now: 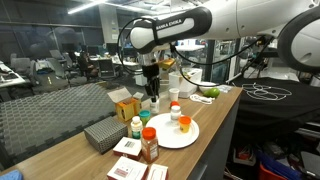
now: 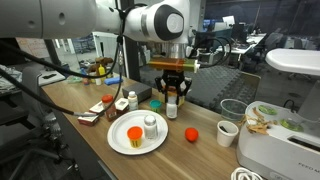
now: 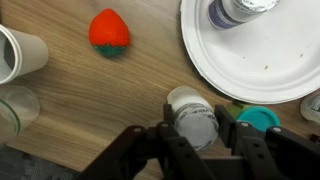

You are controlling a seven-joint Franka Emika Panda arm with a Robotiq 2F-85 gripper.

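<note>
My gripper is shut on a small white bottle (image 3: 196, 122), seen from above with one finger on each side of its shiny top. In exterior view 2 the bottle (image 2: 172, 107) is upright below the gripper (image 2: 179, 87), behind the white plate (image 2: 138, 151). Whether its base touches the table cannot be told. The plate carries another white bottle (image 2: 151, 127) and an orange cup (image 2: 135, 137).
A red strawberry-like item (image 3: 109, 33) lies on the wood near two cups, one white (image 3: 22, 55). A teal cup (image 3: 258, 118) stands close to the right finger. An open cardboard box (image 1: 124, 105), a grey foam block (image 1: 108, 132) and several jars crowd the table.
</note>
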